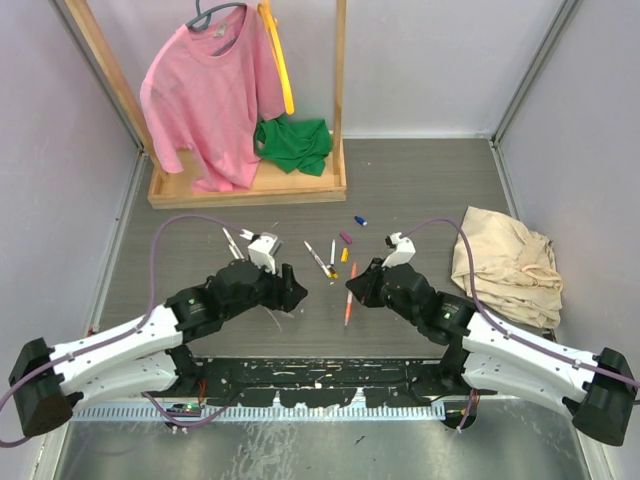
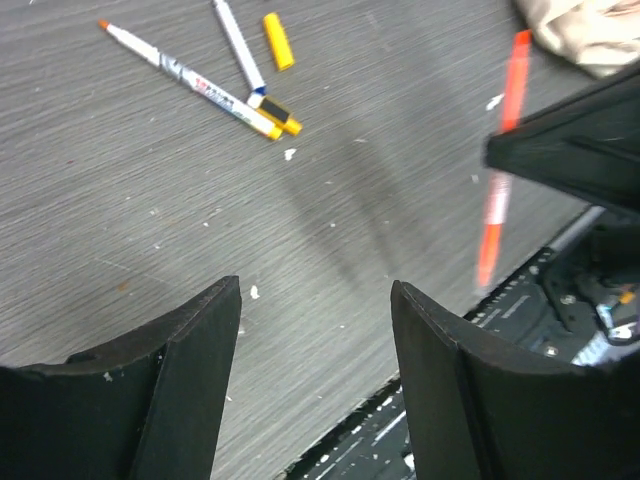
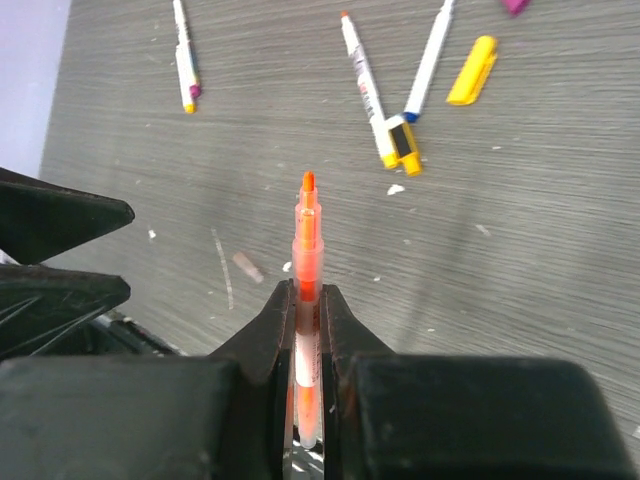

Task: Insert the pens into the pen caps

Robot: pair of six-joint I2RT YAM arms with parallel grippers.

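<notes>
An orange-and-white pen (image 3: pixel 307 225) lies crosswise between the fingers of my right gripper, its pointed orange end directed toward the back of the table. In the left wrist view that pen (image 2: pixel 492 225) sticks out on both sides of the right fingers. My left gripper is open and empty, facing the pen from the left in the top view. Beyond both lie a white pen with an orange tip (image 3: pixel 365 85), a blue-ended white pen (image 3: pixel 430 60), a yellow cap (image 3: pixel 473 70) and a black-and-yellow piece (image 3: pixel 404 145).
A purple cap (image 1: pixel 345 238) and a blue cap (image 1: pixel 360 220) lie farther back. More white pens (image 1: pixel 232 243) rest at the left. Beige cloth (image 1: pixel 508 265) covers the right side; a wooden rack (image 1: pixel 270 198) stands behind. The table between the grippers is mostly clear.
</notes>
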